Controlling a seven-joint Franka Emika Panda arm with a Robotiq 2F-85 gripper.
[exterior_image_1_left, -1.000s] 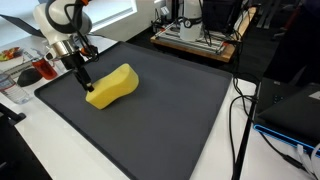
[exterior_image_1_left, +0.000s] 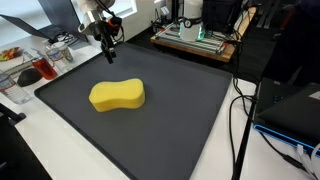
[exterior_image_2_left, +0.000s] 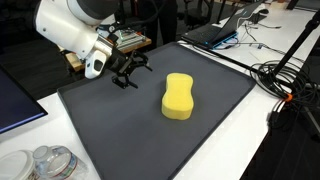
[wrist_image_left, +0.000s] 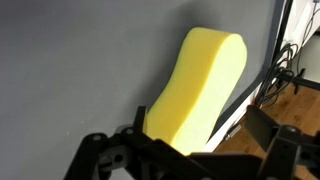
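Observation:
A yellow sponge-like block (exterior_image_1_left: 117, 95), narrowed at its waist, lies flat on the dark grey mat (exterior_image_1_left: 160, 128). Beyond it in exterior view 1 is my gripper (exterior_image_1_left: 106, 48), clear of the block. Exterior view 2 has the block (exterior_image_2_left: 178, 96) to the right of the gripper (exterior_image_2_left: 128, 80), with bare mat between them. In the wrist view the fingers (wrist_image_left: 122, 145) stand wide apart. The block (wrist_image_left: 198, 85) shows beyond the gap, with nothing held; its near end is partly hidden by the gripper.
Clear jars (exterior_image_2_left: 58, 162) stand beside the mat, and a red-filled jar (exterior_image_1_left: 45, 69) is near its left edge. Black cables (exterior_image_2_left: 283, 78) lie past the mat's far side. Much of the mat is bare.
A second ago the gripper was at the block's left end and the block was tilted up. Now the block lies flat, and the gripper has moved away from it, back and to the right.

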